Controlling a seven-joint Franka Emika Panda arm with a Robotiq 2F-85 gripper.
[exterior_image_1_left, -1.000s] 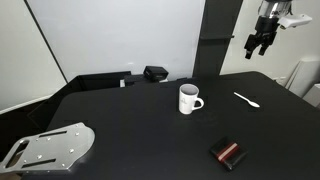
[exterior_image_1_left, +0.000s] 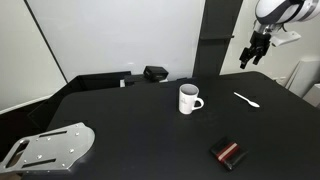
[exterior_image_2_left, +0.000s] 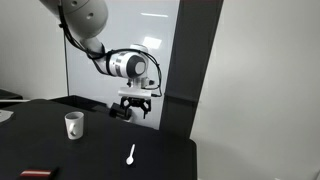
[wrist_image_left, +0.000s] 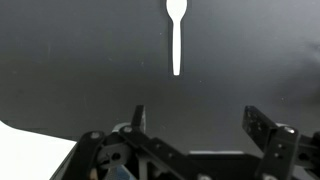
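A white plastic spoon (exterior_image_1_left: 246, 100) lies flat on the black table, and its handle points toward the fingers in the wrist view, where the spoon (wrist_image_left: 176, 35) sits at the top centre. My gripper (exterior_image_1_left: 250, 57) hangs in the air above the table's far right part, clear of the spoon. In the wrist view the gripper stands open, its two dark fingers wide apart and only bare table between them. A white mug (exterior_image_1_left: 189, 98) stands upright left of the spoon; in the second exterior view the mug (exterior_image_2_left: 74, 125) shows its handle.
A dark object with a reddish-brown stripe (exterior_image_1_left: 228, 152) lies at the front. At the left edge is a silver metal plate (exterior_image_1_left: 52, 148). A small black box (exterior_image_1_left: 155, 73) is at the back. Table around the spoon is clear.
The gripper has shifted slightly left and its tilt has changed in the first exterior view. Spoon, mug and the other things have stayed in place.
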